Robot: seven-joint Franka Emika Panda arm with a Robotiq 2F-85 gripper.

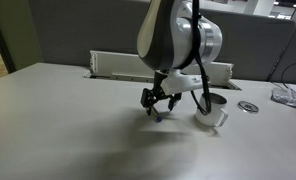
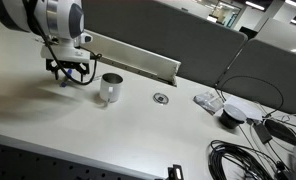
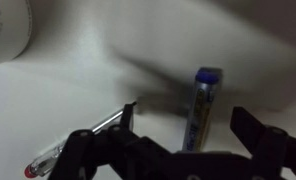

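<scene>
My gripper is open just above the white table. Between its spread fingers, nearer the right one in the wrist view, lies a marker (image 3: 201, 112) with a dark blue end. In exterior view 1 only the marker's blue end (image 1: 158, 119) shows clearly below the gripper (image 1: 161, 102); the fingers hide the rest. A thin silver pen (image 3: 73, 146) with a red end lies to the left in the wrist view, partly behind the left finger. The white mug (image 1: 212, 110) stands upright to the gripper's right.
A long white tray (image 1: 118, 65) runs along the back of the table. To the mug's right lies a small round metal piece (image 2: 161, 98). Black cables (image 2: 233, 158) cover the far right. The left of the table is bare.
</scene>
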